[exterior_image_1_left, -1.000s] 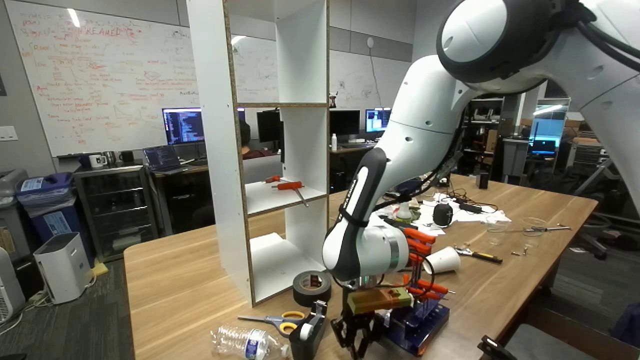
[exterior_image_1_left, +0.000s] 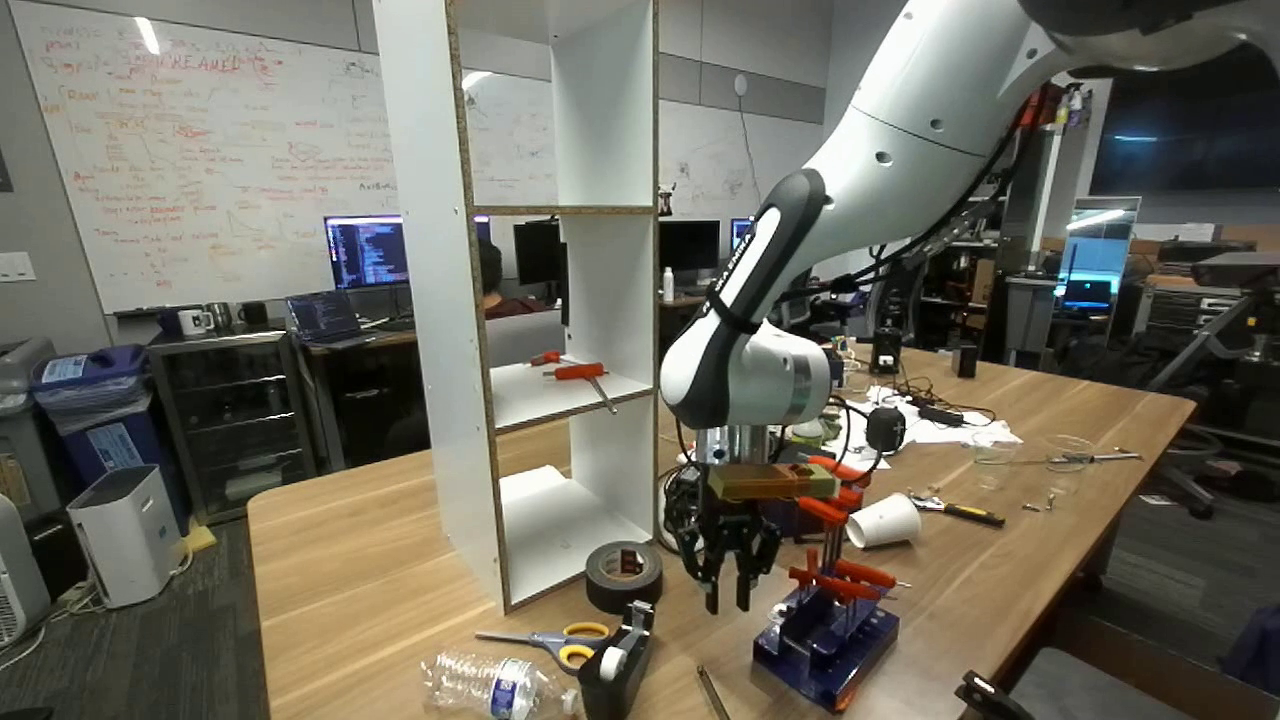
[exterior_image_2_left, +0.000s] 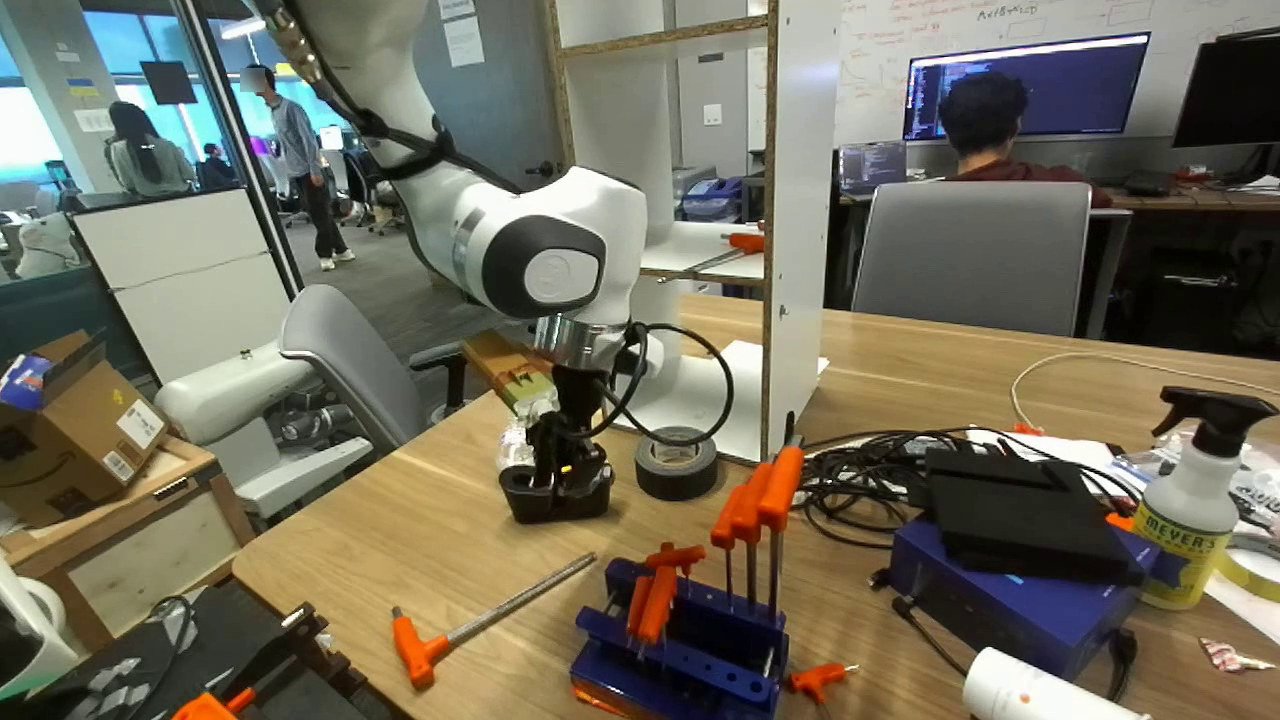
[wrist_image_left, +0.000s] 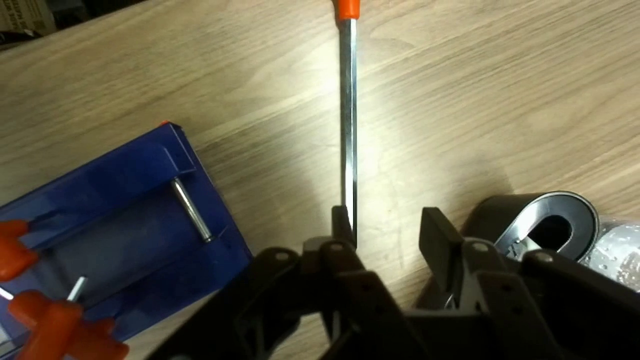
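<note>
My gripper (exterior_image_1_left: 727, 600) points down above the table, open, with nothing between its fingers. A hex key with an orange T-handle (exterior_image_2_left: 415, 649) and a long steel shaft (exterior_image_2_left: 522, 600) lies flat on the table. In the wrist view its shaft (wrist_image_left: 349, 120) runs down toward my left finger (wrist_image_left: 342, 225), which covers part of the tip. Beside it is the blue hex key stand (exterior_image_1_left: 828, 660), with several orange-handled keys (exterior_image_2_left: 746, 504) upright in it. On the middle shelf of the white shelf unit (exterior_image_1_left: 438, 360) rest more orange-handled tools (exterior_image_1_left: 581, 371).
A black tape dispenser (exterior_image_1_left: 618, 672), scissors (exterior_image_1_left: 558, 642), a plastic bottle (exterior_image_1_left: 492, 686) and a roll of black tape (exterior_image_1_left: 624, 576) stand close by on the table. A white cup (exterior_image_1_left: 885, 522) lies on its side behind the stand. Bare tabletop lies left of the shelf.
My gripper has risen from low over the table and moved slightly right in exterior view 1. The lying shaft now shows below it. Shelf, stand and other objects look unmoved.
</note>
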